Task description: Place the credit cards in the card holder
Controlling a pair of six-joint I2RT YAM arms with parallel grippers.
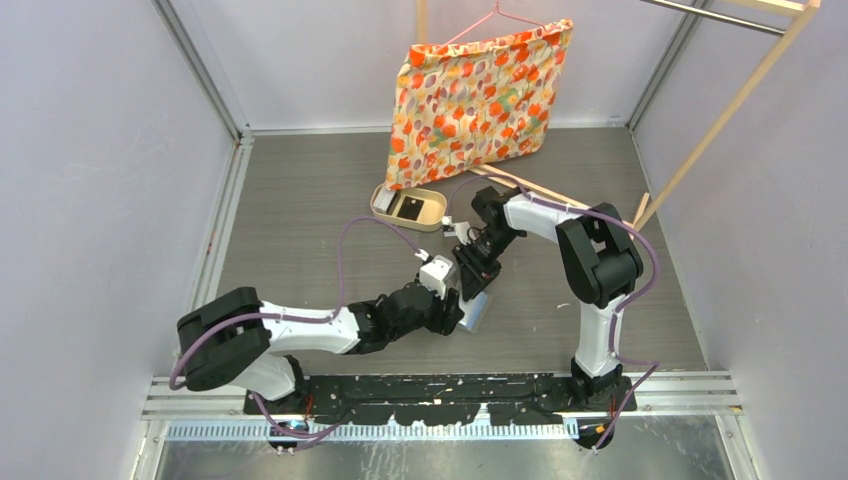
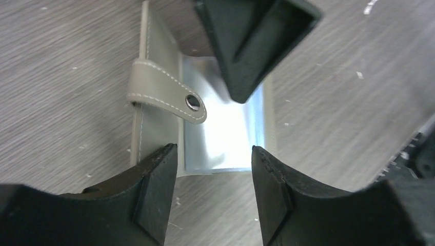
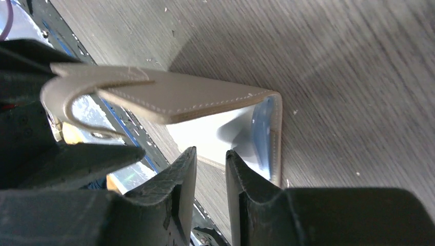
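Note:
The beige card holder (image 2: pixel 154 92) lies on the table, flap raised, with white and blue-edged card sleeves inside (image 3: pixel 220 130). My left gripper is over its near edge, fingers apart, one beside the raised side; whether anything is between them is unclear. My right gripper is just over the holder, fingertips a little apart, nothing visible held. In the top view both grippers (image 1: pixel 445 310) crowd over the holder, hiding most of it.
A cream tray (image 1: pixel 430 210) with dark and white items sits behind, below a hanging orange floral cloth (image 1: pixel 475 100). Wooden bars lie at the back right. The table's left side is clear.

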